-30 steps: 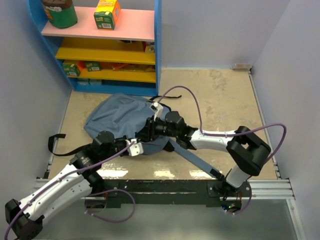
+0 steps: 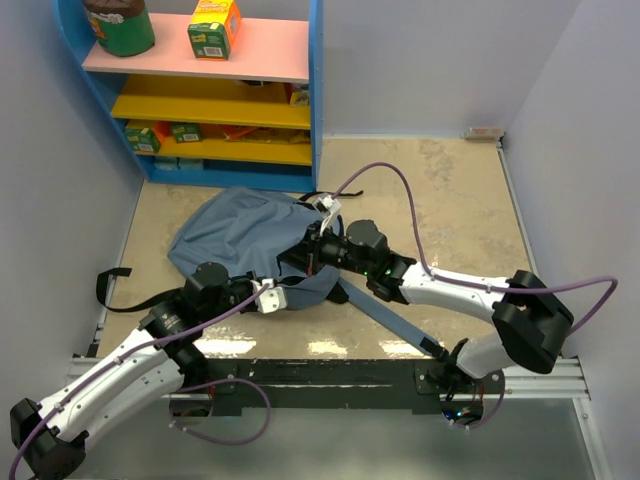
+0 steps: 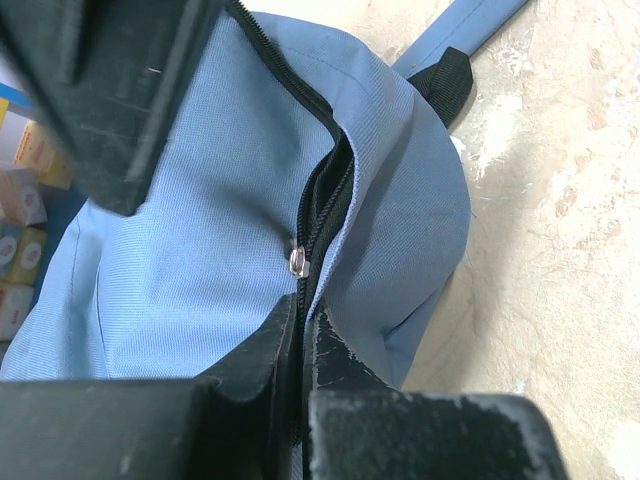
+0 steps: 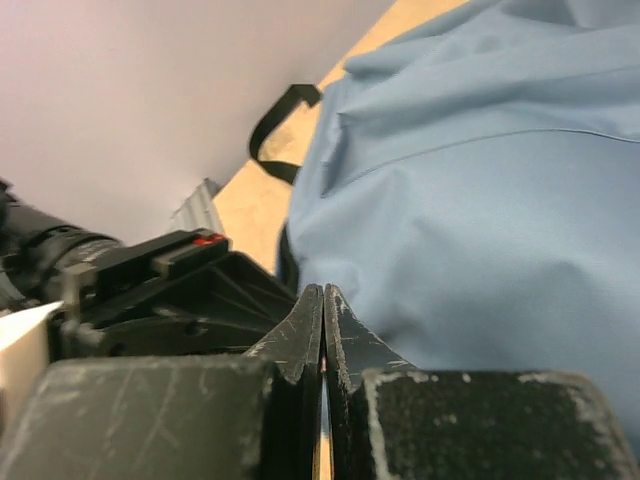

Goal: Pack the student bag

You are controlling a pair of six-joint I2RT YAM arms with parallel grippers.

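The blue-grey bag [image 2: 235, 235] lies flat on the floor in the top view. My left gripper is shut on the edge of its black zipper [image 3: 335, 180]. Just ahead of those fingertips sits the silver zipper slider [image 3: 299, 262]; its black tab is hard to make out. My right gripper is shut with its tips together and nothing between them. It hovers above the bag, and in the left wrist view one dark part of it stands at upper left, clear of the slider.
A blue shelf unit [image 2: 317, 100] with boxes stands behind the bag. Straps lie on both sides, a black one [image 2: 103, 285] at left and a blue one [image 2: 390, 322] at right. The floor [image 2: 440, 200] to the right is otherwise clear.
My right gripper closed at the silver zipper slider but missed it. The left gripper has stayed put.
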